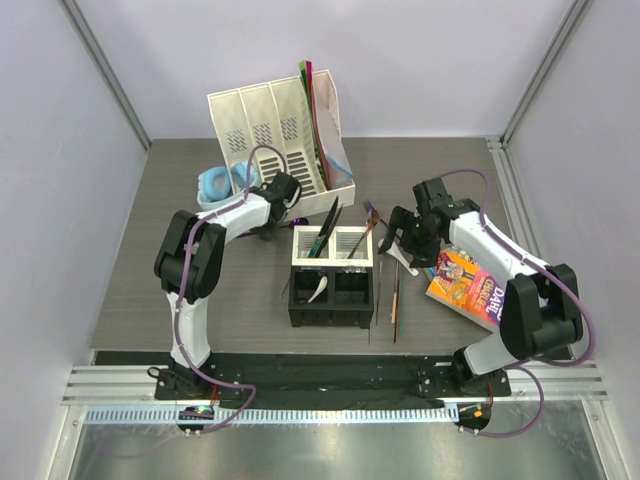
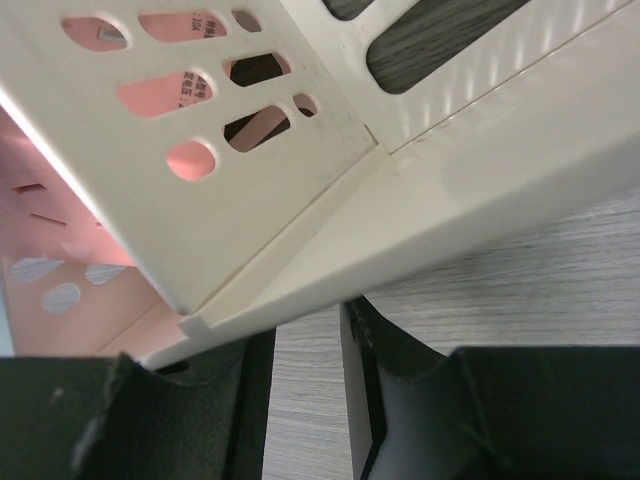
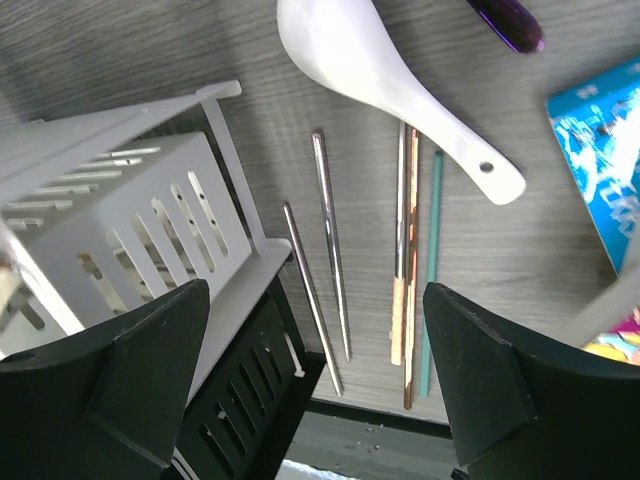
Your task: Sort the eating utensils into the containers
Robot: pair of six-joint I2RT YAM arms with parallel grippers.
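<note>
The utensil holder, white at the back [image 1: 300, 246] and black in front [image 1: 331, 316], stands mid-table. A white spoon [image 1: 318, 289] lies in its front left compartment; dark utensils [image 1: 324, 232] and a purple-tipped fork [image 1: 364, 235] lean in the white ones. On the table right of it are a white spoon [image 3: 400, 85], several chopsticks [image 3: 398, 250] and a purple handle [image 3: 508, 22]. My right gripper is open above the chopsticks, nothing between its fingers. My left gripper is open beside the white rack's lower edge, empty. Another purple utensil [image 1: 298, 222] lies near it, partly hidden by the arm.
A tall white file rack [image 1: 270, 130] stands at the back, close against the left gripper. Behind that arm is a container with blue cloth [image 1: 215, 183]. Bright books [image 1: 466, 285] lie at the right. Front left of the table is bare.
</note>
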